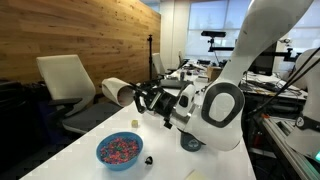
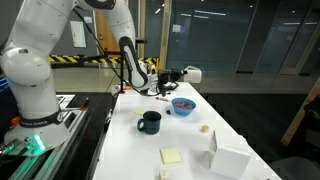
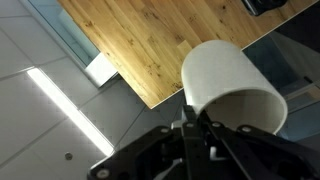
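A white cup (image 1: 117, 90) hangs tipped on its side in the air, with my gripper (image 1: 143, 97) shut on it. The wrist view looks onto the white cup (image 3: 225, 78), with its inside partly showing at the lower right. Below the cup in exterior view 1, on the white table, stands a blue bowl (image 1: 118, 136) holding many small red and dark pieces. In exterior view 2 the cup (image 2: 194, 75) appears above and slightly right of the bowl (image 2: 184, 112). Whether the cup contains anything cannot be seen.
A dark mug (image 2: 149, 122) stands upright on the table; the arm partly covers it in exterior view 1. A white box (image 2: 230, 158), a pale yellow square (image 2: 171, 156) and a small yellowish block (image 2: 205, 129) lie about. Clear table surrounds them. An office chair (image 1: 68, 86) stands behind.
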